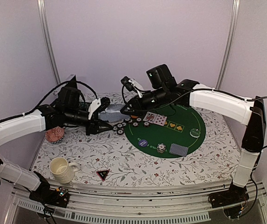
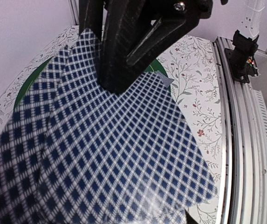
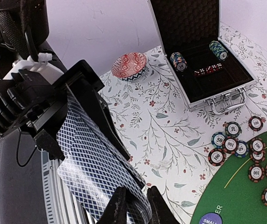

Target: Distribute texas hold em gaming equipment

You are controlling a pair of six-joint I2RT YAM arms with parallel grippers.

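A fanned bunch of blue checked playing cards (image 1: pixel 112 113) (image 2: pixel 124 149) is held in the air left of the green mat (image 1: pixel 166 140). My left gripper (image 1: pixel 98 122) is shut on the cards. My right gripper (image 1: pixel 128 106) is at their upper end, its black fingers part open around the top of the fan in the left wrist view; whether it grips any card is unclear. On the mat lie face-up cards (image 1: pixel 154 118), a card deck (image 1: pixel 178 149), chips (image 3: pixel 231 144) and a blue dealer-type button (image 1: pixel 142 142).
An open chip case (image 3: pixel 203 88) with chip stacks and a patterned bowl (image 3: pixel 128 65) stand at the back left. A mug (image 1: pixel 61 170) and a small triangular sign (image 1: pixel 102 174) are at the front left. The front middle is clear.
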